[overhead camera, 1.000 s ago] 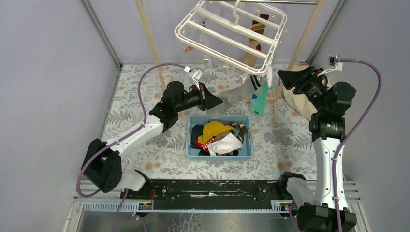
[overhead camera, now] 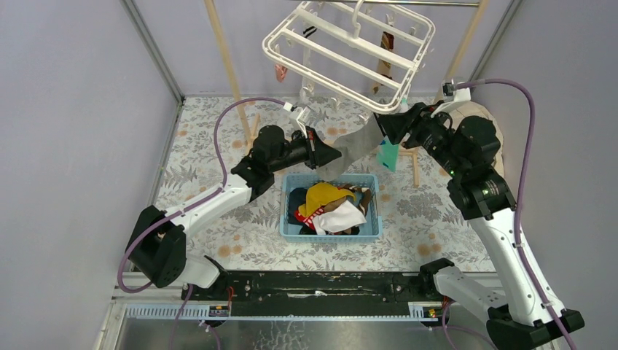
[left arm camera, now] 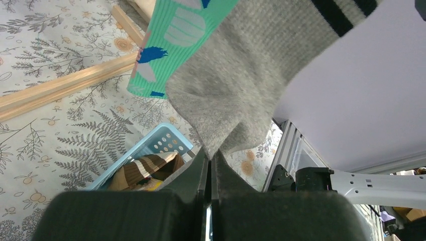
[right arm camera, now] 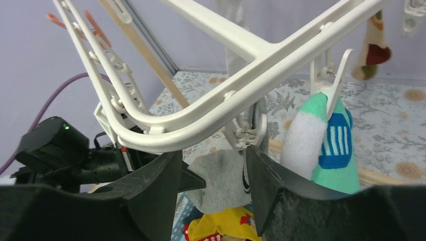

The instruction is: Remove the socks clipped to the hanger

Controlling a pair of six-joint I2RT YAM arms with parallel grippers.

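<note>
The grey sock [left arm camera: 226,85] with black stripes stretches from the white hanger [right arm camera: 201,132] down to my left gripper, which is shut on its lower end. In the right wrist view, a clip [right arm camera: 243,135] sits above the grey sock, close to the tip of the right finger. My right gripper is part open below the hanger's rim, with no sock gripped between its fingers. A green patterned sock [right arm camera: 334,168] hangs from a neighbouring clip. A brown striped sock [overhead camera: 385,52] and a pink one [overhead camera: 280,72] also hang there.
Below the hanger stands a blue basket [overhead camera: 331,238] holding several socks, yellow, white and red among them. A wooden stand [overhead camera: 221,44] rises behind. Floral cloth [overhead camera: 226,240] lies bare on both sides of the basket.
My right gripper has moved left to the hanger's near right corner. The left one shifted slightly right, still on the grey sock. The hanger has swung a little.
</note>
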